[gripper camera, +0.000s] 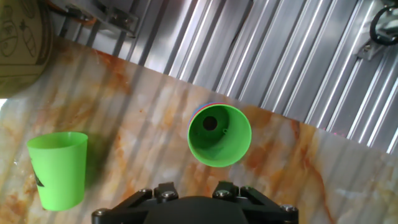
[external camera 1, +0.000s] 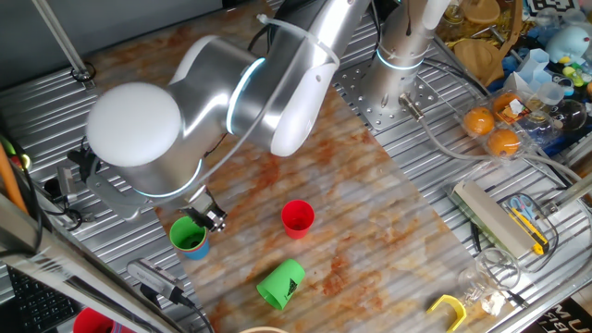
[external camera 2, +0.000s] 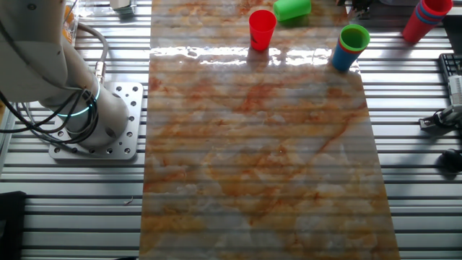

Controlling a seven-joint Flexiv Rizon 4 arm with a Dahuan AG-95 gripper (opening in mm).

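Observation:
A green cup (gripper camera: pixel 219 137) sits nested at the top of a stack, with red and blue rims peeking out behind it in the wrist view. From the side, the blue cup (external camera 2: pixel 343 59) forms the bottom of this stack. My gripper is open, its fingers apart and empty, just off the stack's near side. A lone red cup (external camera 1: pixel 298 219) stands upright on the marbled board. Another green cup (external camera 1: pixel 280 283) lies on its side near it; the wrist view also has this green cup (gripper camera: pixel 59 171) at left.
A second stack of red and blue cups (external camera 2: pixel 426 18) stands off the board on the slatted table. A brown round container (gripper camera: pixel 23 43) is at the wrist view's corner. Much of the marbled board (external camera 2: pixel 253 173) is bare.

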